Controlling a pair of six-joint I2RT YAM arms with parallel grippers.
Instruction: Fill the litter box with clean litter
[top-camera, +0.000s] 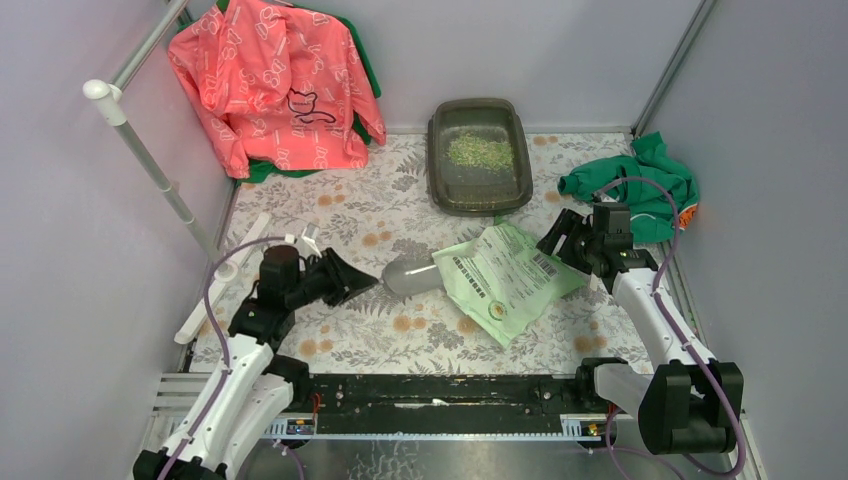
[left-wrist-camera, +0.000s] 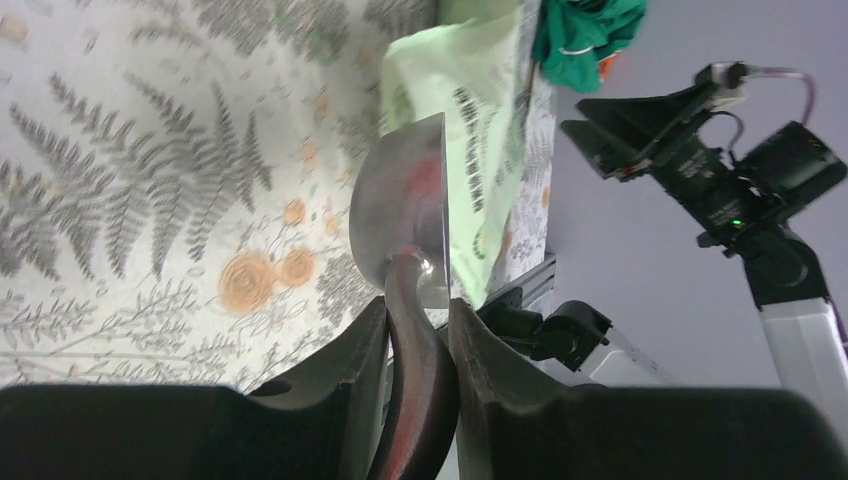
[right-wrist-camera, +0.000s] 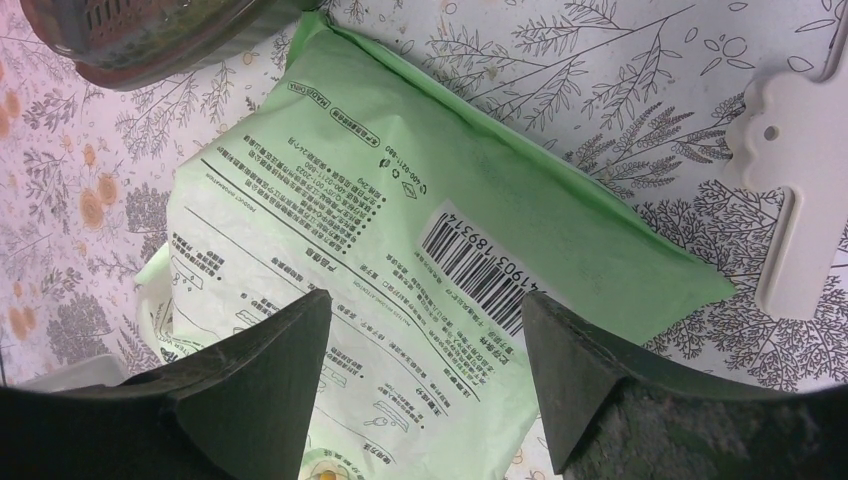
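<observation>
A metal scoop (top-camera: 408, 277) is in my left gripper (top-camera: 368, 281), which is shut on its handle; the blade points right, close to the left edge of the green litter bag (top-camera: 500, 285). The bag lies creased on the patterned mat, barcode up. My right gripper (top-camera: 550, 240) hangs part open over the bag's right part, nothing seen between its fingers. The grey litter box (top-camera: 442, 189) stands at the back centre with a thin spread of green litter (top-camera: 480, 152) on its floor.
A green garment (top-camera: 640, 190) lies at the back right. Pink clothing (top-camera: 275, 90) hangs at the back left on a white pole frame. A white bar (top-camera: 196, 314) lies along the left edge. The mat's front left is mostly clear.
</observation>
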